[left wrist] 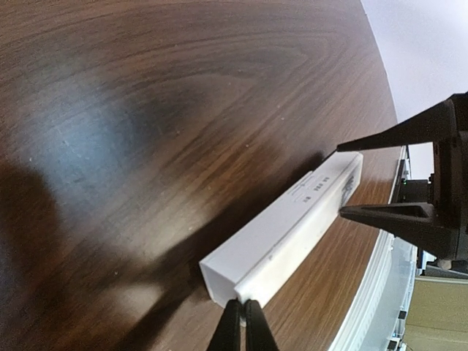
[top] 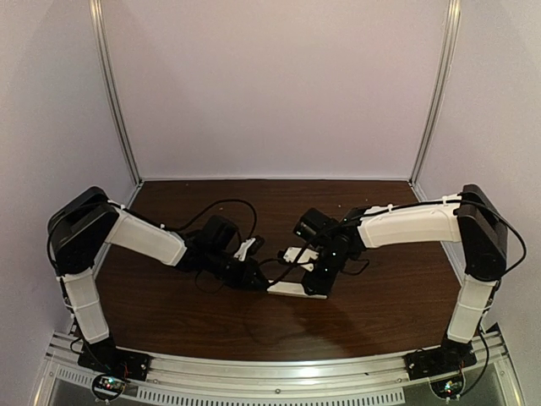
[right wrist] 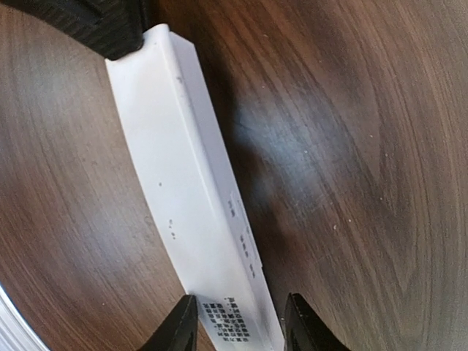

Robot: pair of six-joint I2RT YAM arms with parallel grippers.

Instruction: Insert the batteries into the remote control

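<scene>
The white remote (top: 287, 288) lies on the dark wood table, spanning between both grippers. In the left wrist view my left gripper is shut at the near end of the remote (left wrist: 270, 234), its tips touching that end, with nothing visible between them. My right gripper stands part open around the far end of the remote. In the right wrist view its fingertips (right wrist: 296, 307) are either side of the printed end of the remote (right wrist: 183, 168). No batteries can be made out.
The bare table (top: 194, 321) is clear in front of the arms and behind them. White walls enclose the back and sides. An aluminium rail (top: 279, 364) runs along the front edge. Cables loop over both arms.
</scene>
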